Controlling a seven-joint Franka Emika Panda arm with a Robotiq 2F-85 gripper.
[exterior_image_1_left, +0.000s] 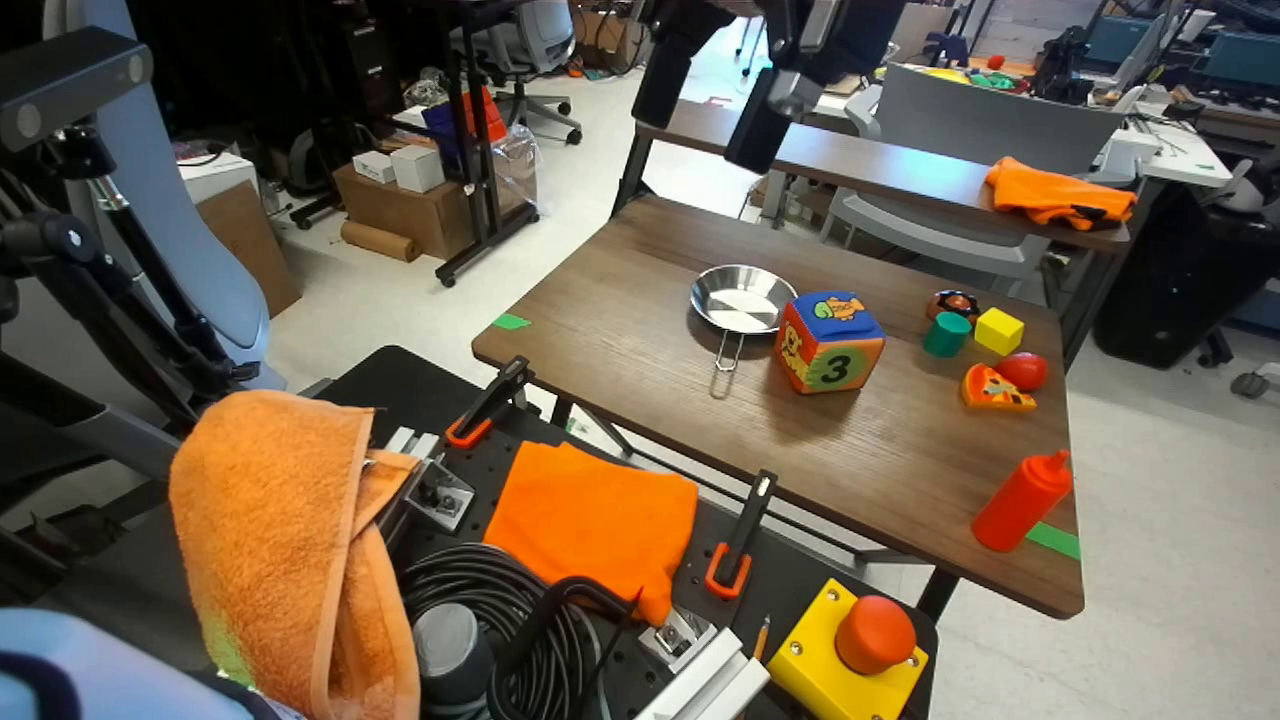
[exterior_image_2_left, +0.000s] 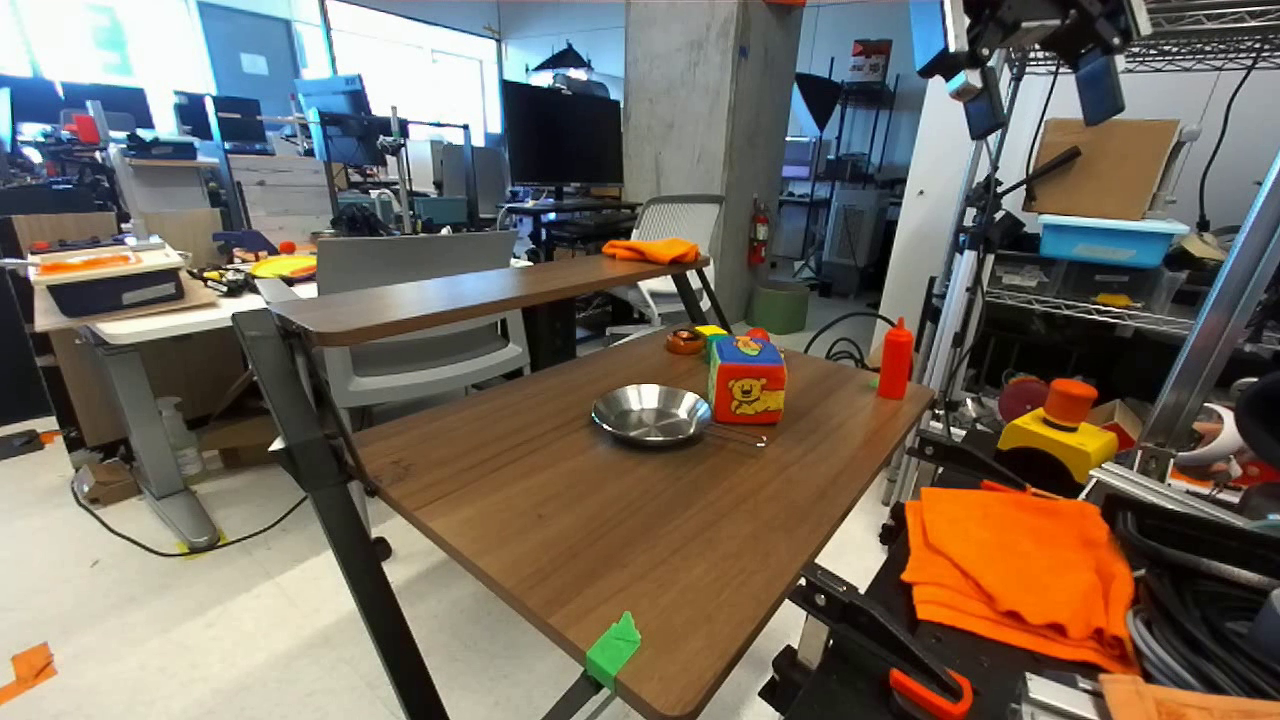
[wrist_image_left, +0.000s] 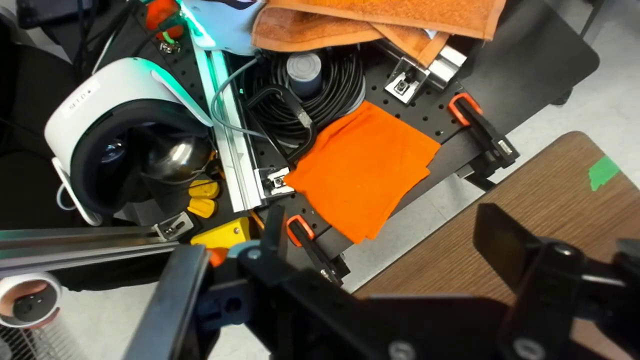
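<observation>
High above the table, my gripper (exterior_image_1_left: 698, 142) stands open and empty, its two dark fingers well apart. The wrist view has the same gripper over the gap between the black cart and the wooden table (wrist_image_left: 558, 192). A steel pan (exterior_image_1_left: 743, 299) lies on the table, its wire handle toward the front edge. Right of it a colourful soft cube (exterior_image_1_left: 830, 344) shows a 3 and a bear face. A red squeeze bottle (exterior_image_1_left: 1021, 502) stands upright at the near right corner. Toward the right edge lie a green cup (exterior_image_1_left: 947, 335), yellow block (exterior_image_1_left: 998, 331), red ball (exterior_image_1_left: 1022, 371) and pizza slice (exterior_image_1_left: 998, 390).
On the cart are an orange cloth (exterior_image_1_left: 591, 518), a yellow box with a red button (exterior_image_1_left: 851, 654), black clamps (exterior_image_1_left: 741, 536) and coiled cables. A raised shelf (exterior_image_1_left: 840, 160) runs along the table's back, bearing another orange cloth (exterior_image_1_left: 1056, 192). The table's left end is bare but for a strip of green tape.
</observation>
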